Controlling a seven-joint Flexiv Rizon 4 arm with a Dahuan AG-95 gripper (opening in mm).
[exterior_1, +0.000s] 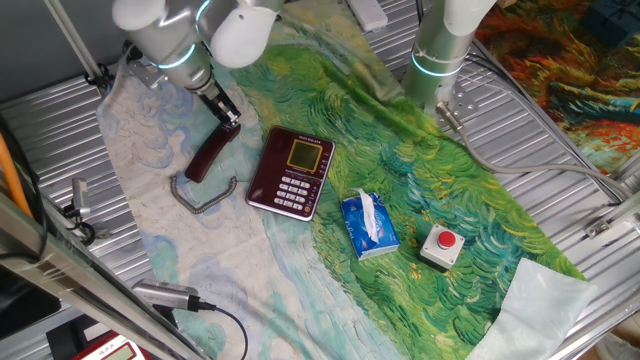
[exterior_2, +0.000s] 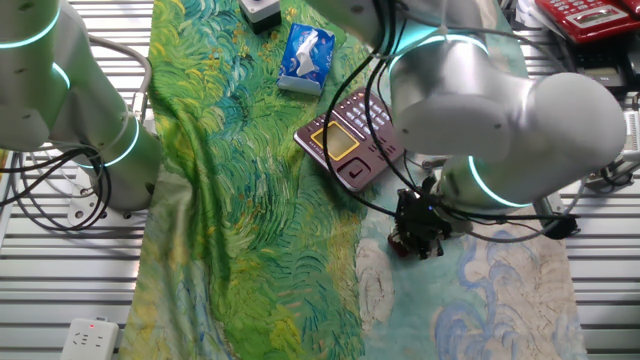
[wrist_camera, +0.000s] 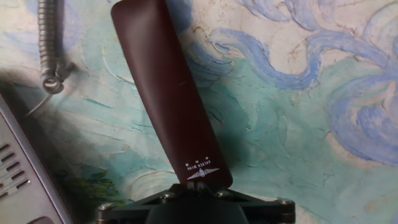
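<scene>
A dark maroon telephone handset (exterior_1: 211, 153) lies on the painted cloth, to the left of its phone base (exterior_1: 290, 173) in the first exterior view. My gripper (exterior_1: 232, 122) is at the handset's upper end there. In the wrist view the handset (wrist_camera: 168, 87) runs from top left down to my gripper, whose fingertips are at its end with the printed wing logo. The fingers appear close together, but whether the handset's end is between them is hidden. From the second exterior view, my gripper (exterior_2: 422, 225) hides most of the handset.
A coiled cord (exterior_1: 208, 207) curls between handset and base. Right of the base are a blue tissue pack (exterior_1: 369, 226) and a red push button (exterior_1: 446, 240) on its box. The column of my own arm (exterior_1: 440, 60) stands at the back. Cloth left of the handset is clear.
</scene>
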